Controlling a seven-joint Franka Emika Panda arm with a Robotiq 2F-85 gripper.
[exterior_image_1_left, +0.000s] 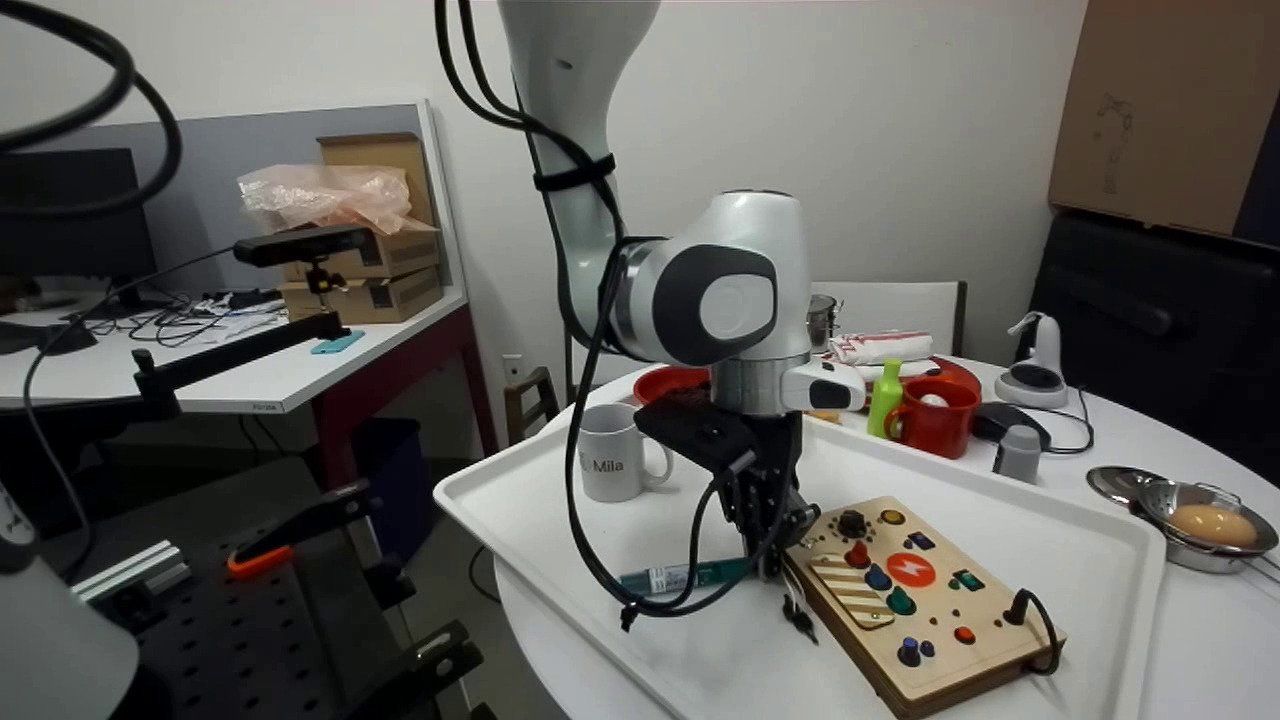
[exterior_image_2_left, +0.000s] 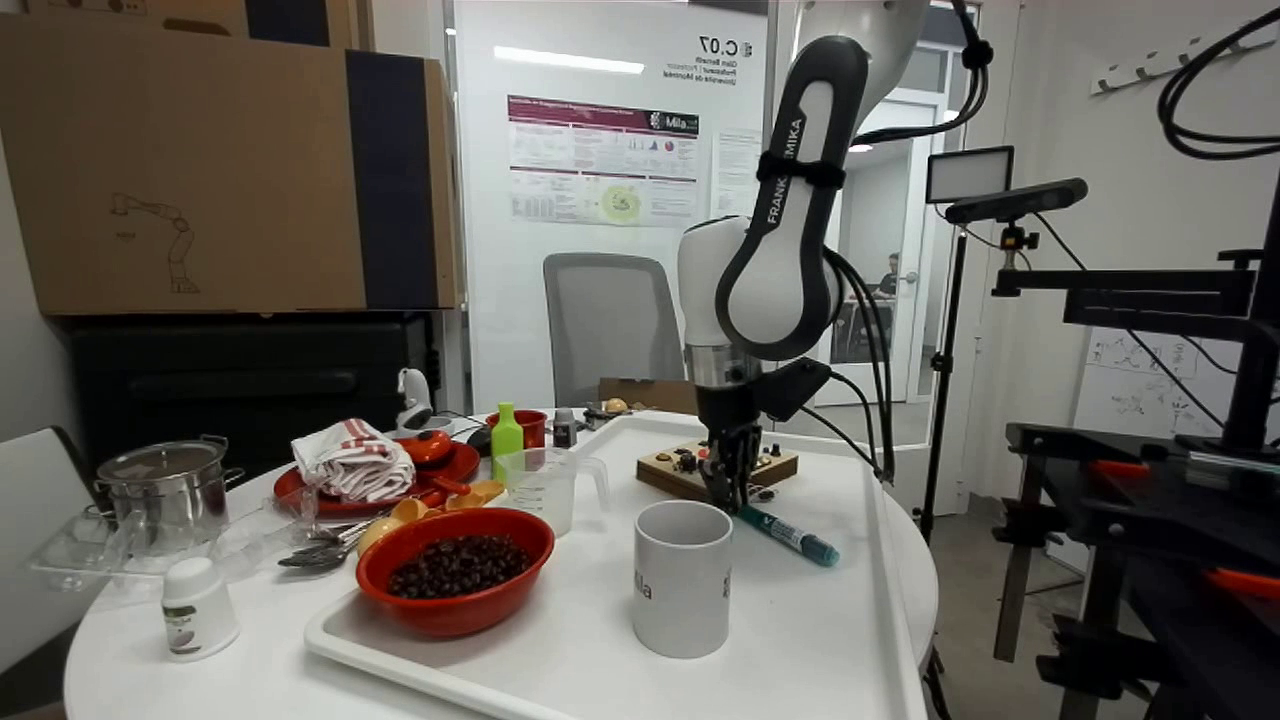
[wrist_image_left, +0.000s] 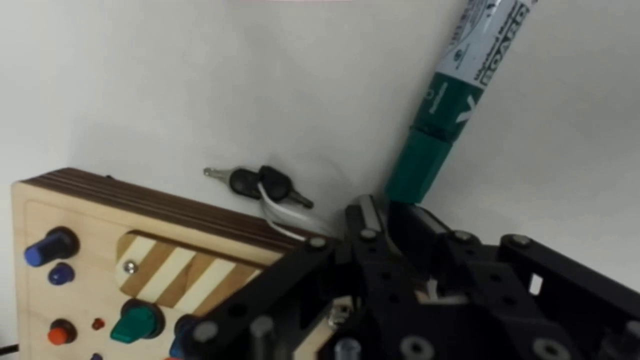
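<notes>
My gripper is down at the tray beside the corner of a wooden panel box (wrist_image_left: 90, 240) with knobs and switches. Its fingers are closed nearly together. A white cord (wrist_image_left: 282, 213) runs from two small black-headed keys (wrist_image_left: 276, 182) to the fingers, and a pale strip shows between them, seemingly the cord. Against the outside of one fingertip rests the cap end of a green marker (wrist_image_left: 423, 162), which lies on the tray. In exterior view 1 the fingers (exterior_image_1_left: 768, 546) stand between the marker (exterior_image_1_left: 684, 578) and the box (exterior_image_1_left: 900, 576); the arm's cables partly cover the marker.
A white mug (exterior_image_2_left: 681, 588) and a red bowl of dark beans (exterior_image_2_left: 456, 574) stand on the tray (exterior_image_1_left: 564, 576). Past its rim are a green bottle (exterior_image_1_left: 885, 398), red cup (exterior_image_1_left: 936, 418) and egg pan (exterior_image_1_left: 1200, 540). The tray's back right is clear.
</notes>
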